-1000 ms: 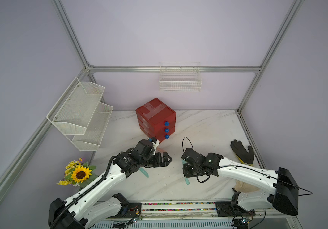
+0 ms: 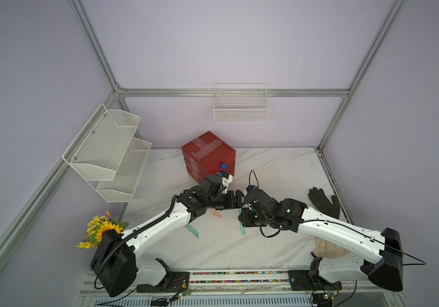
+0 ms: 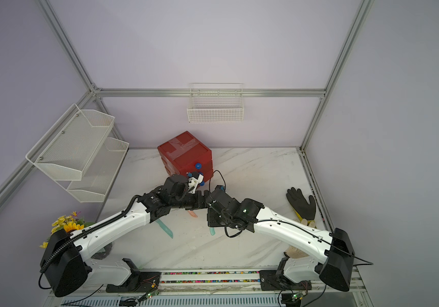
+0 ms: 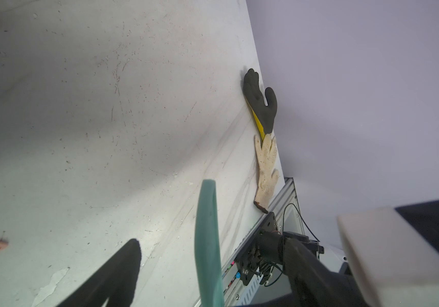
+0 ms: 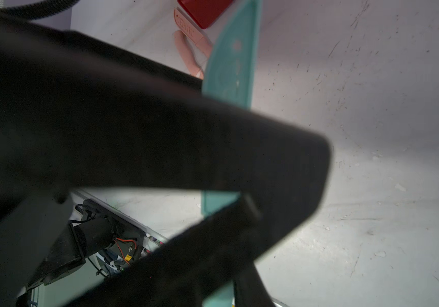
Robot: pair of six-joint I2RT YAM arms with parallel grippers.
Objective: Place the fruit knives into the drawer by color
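A teal knife [image 5: 229,61] is held upright in my right gripper [image 2: 245,215], which is shut on it. My left gripper [image 2: 234,199] is open right beside it; in the left wrist view the teal piece [image 4: 208,235] stands between its fingers, apparently not clamped. Another teal knife [image 3: 164,228] lies on the table at the left, and pink knives [image 5: 192,31] lie near the red drawer box [image 2: 207,152], which has blue knobs [image 2: 223,165].
Gloves [image 3: 301,204] lie along the right edge. White wire baskets [image 2: 107,148] hang on the left and back walls. A sunflower bunch [image 2: 108,230] sits at the left. The table's back right is clear.
Both arms have moved up and toward each other. My left gripper has come rightward to the teal knife held in my right gripper.
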